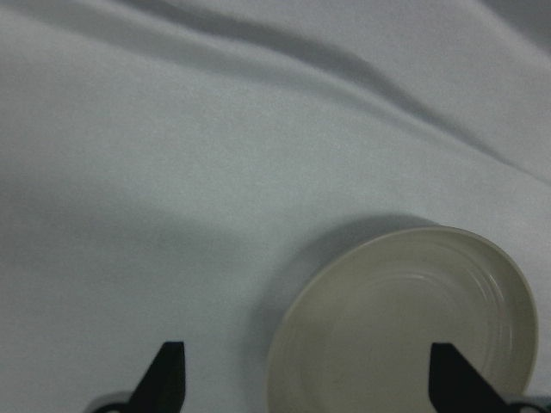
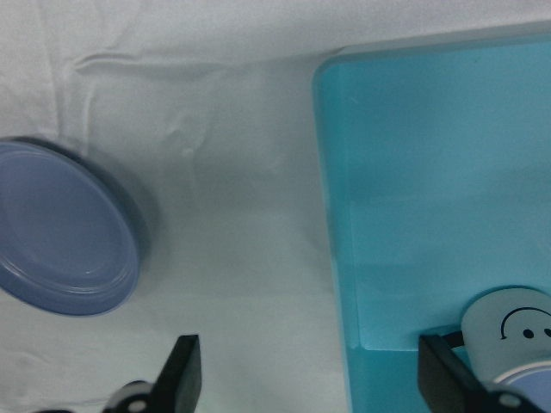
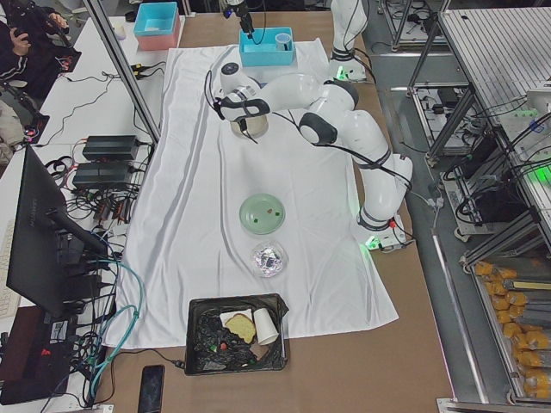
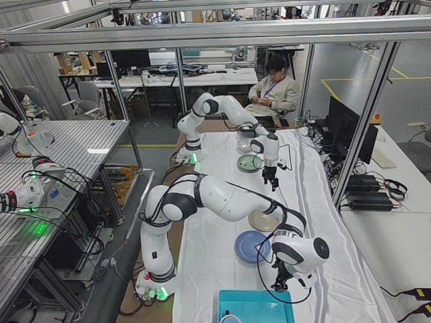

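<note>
My left gripper hangs open over the cloth, its fingertips at the lower edge of its wrist view, with a beige plate point(image 1: 405, 318) beneath and to the right. My right gripper is open between a blue plate point(image 2: 65, 228) and a cyan bin point(image 2: 430, 172). A white mug with a smiley face point(image 2: 508, 331) sits in the bin at its lower right in the right wrist view. Neither gripper shows anything between its fingers. A green plate point(image 3: 262, 213) lies mid-table in the camera left view.
A clear dish point(image 3: 268, 259) lies beside the green plate. A black tray point(image 3: 211, 340) with bread, a white cup and dark wrapping sits at one table end. Monitors point(image 3: 39, 237) and cables line one side. Much of the white cloth is free.
</note>
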